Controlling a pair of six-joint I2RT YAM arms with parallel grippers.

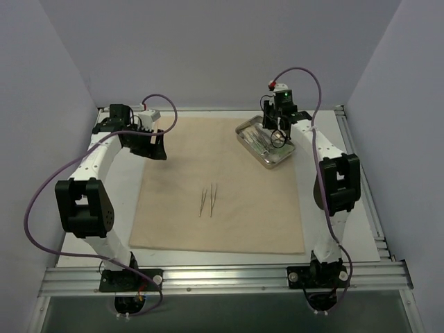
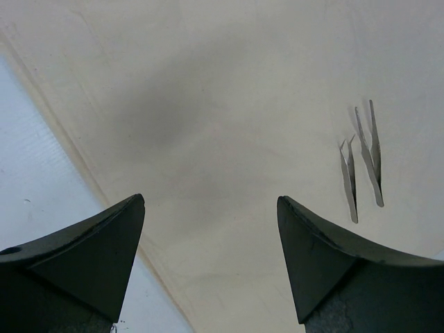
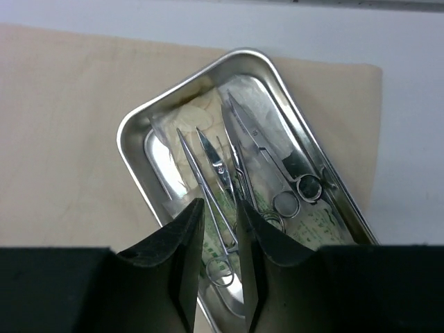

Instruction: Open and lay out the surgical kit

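A steel tray (image 1: 271, 164) lies at the back right of the beige cloth (image 1: 177, 180). Inside it the right wrist view shows ring-handled scissors (image 3: 267, 149), a forceps-like tool (image 3: 201, 177) and clear packets (image 3: 191, 121). My right gripper hangs over the tray, its fingers close together but apart, nothing seen between them. Two pairs of tweezers, a shorter one (image 2: 349, 184) and a longer one (image 2: 372, 156), rest side by side on the cloth. My left gripper stands open and empty above the cloth's left side.
White table (image 1: 333, 180) shows around the cloth. Most of the cloth is bare left of the tray and around the tweezers. Cables (image 1: 316, 132) loop over both arms. Grey walls (image 1: 201, 55) bound the back and sides.
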